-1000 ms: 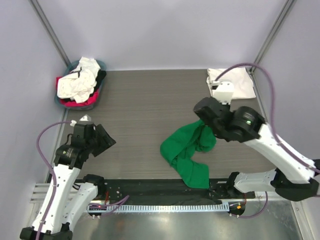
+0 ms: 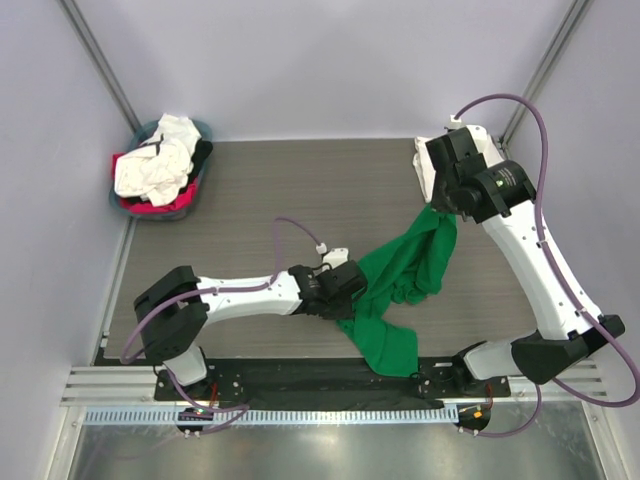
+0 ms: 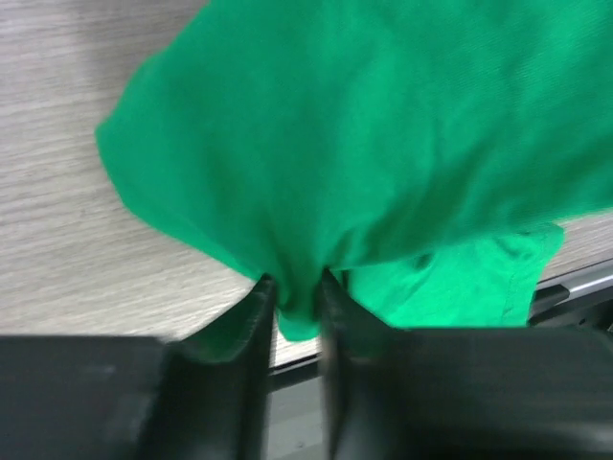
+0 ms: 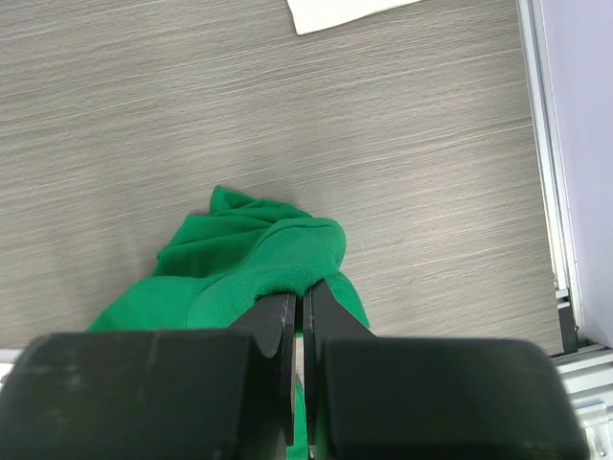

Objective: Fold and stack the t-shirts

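Observation:
A green T-shirt [image 2: 385, 345] lies loosely bunched toward the front right of the table, one end lifted by my right gripper [image 2: 440, 205], which is shut on it; in the right wrist view the cloth [image 4: 239, 268] runs into its fingers. My left gripper [image 2: 340, 310] is down on the shirt's left part. In the left wrist view a narrow gathered piece of the green cloth [image 3: 299, 297] lies between its blurred fingers; whether they are shut on it cannot be told.
A basket [image 2: 120, 205] of white, red and black clothes stands at the back left. A white cloth [image 2: 425, 160] lies at the back right, behind my right arm. The middle and back of the table are otherwise clear.
My left gripper has swung from the table's left to the green shirt. The right gripper has moved toward the back with the shirt's end, drawing it out.

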